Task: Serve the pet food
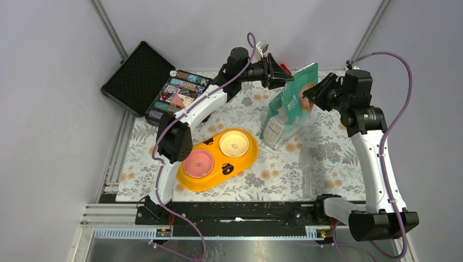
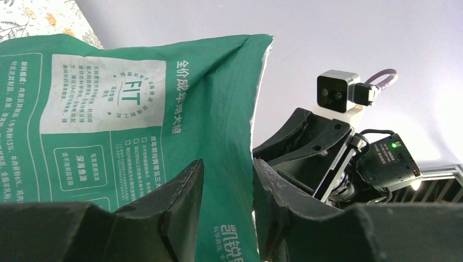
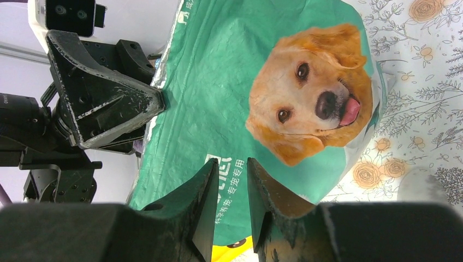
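The green pet food bag (image 1: pixel 300 103) stands upright at the back right of the table, with a dog's face printed on one side. At its upper left, my left gripper is open, fingers apart, with the bag's top edge beside one fingertip. My right gripper comes from the right against the dog-face side; its fingers stand somewhat apart, and green bag surface shows behind the gap. A yellow feeder (image 1: pixel 244 164) holds a cream bowl (image 1: pixel 233 143) and a pink bowl (image 1: pixel 198 163). In front of the bag lies a clear scoop (image 1: pixel 306 164).
An open black case (image 1: pixel 137 79) with rows of poker chips and packs of cards lies at the back left. Patterned cloth (image 1: pixel 278 177) is bare between the feeder and the scoop. The right wrist view shows the left gripper's fingers close to the bag's edge.
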